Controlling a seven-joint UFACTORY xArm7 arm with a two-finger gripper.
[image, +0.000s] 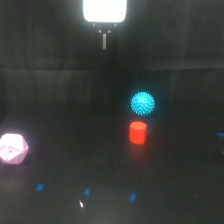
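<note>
The gripper (104, 40) hangs at the top centre below a white housing (104, 10), high above the dark floor. Its thin fingers are close together, and I see nothing held in them. To the right of centre, a cyan spiky ball (142, 103) appears just behind a red faceted block (138, 133). A pale pink polyhedron (13, 148) lies at the left edge.
Small flat blue marks (87, 191) dot the front of the dark floor, with another at the right edge. A small light speck is near the front middle. The centre-left floor is clear.
</note>
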